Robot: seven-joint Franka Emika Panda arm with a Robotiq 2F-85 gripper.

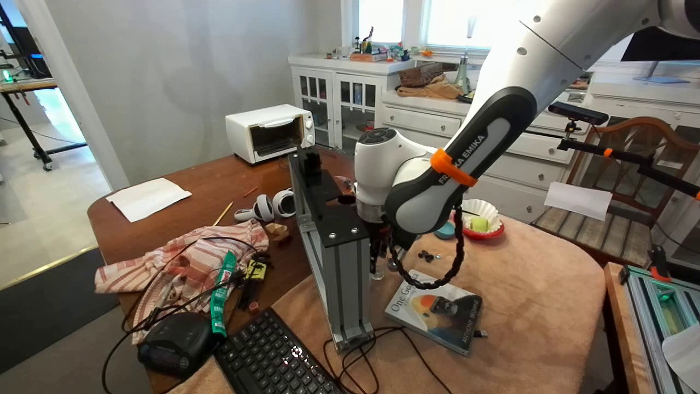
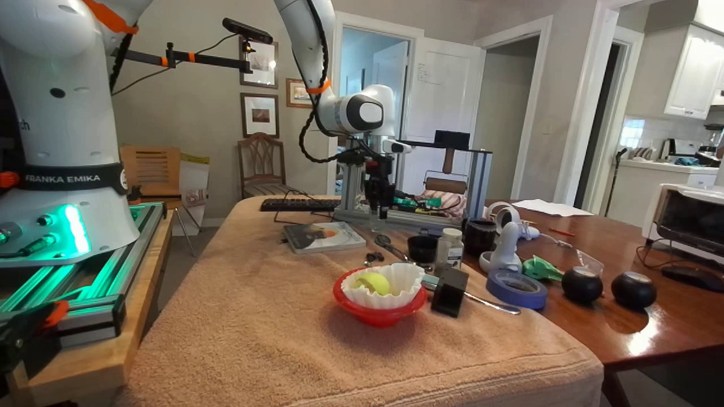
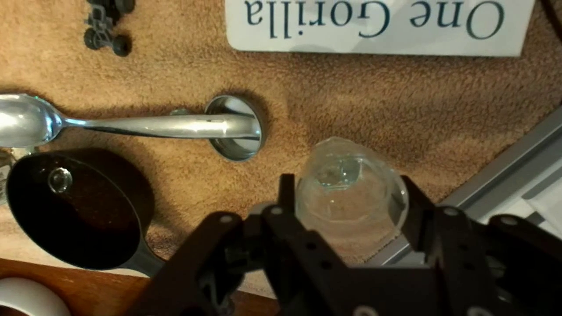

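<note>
A clear cup (image 3: 345, 213) is between the dark fingers of my gripper, which is shut on it. In exterior view 2 the black gripper (image 2: 378, 209) points down beside the metal frame, with the cup faintly visible at its tip. Exterior view 1 shows the cup (image 1: 377, 273) low near the towel, partly behind the frame; I cannot tell whether it touches the cloth. Beside it in the wrist view, a silver spoon (image 3: 158, 126) rests its handle on a round metal ring (image 3: 237, 150).
Close to the gripper stand the aluminium frame (image 1: 348, 289) and a black pan (image 3: 79, 210). A book (image 1: 436, 310) lies flat nearby. The red bowl (image 2: 380, 313) holds a white paper liner and a yellow-green item. The towel's near area in exterior view 2 is clear.
</note>
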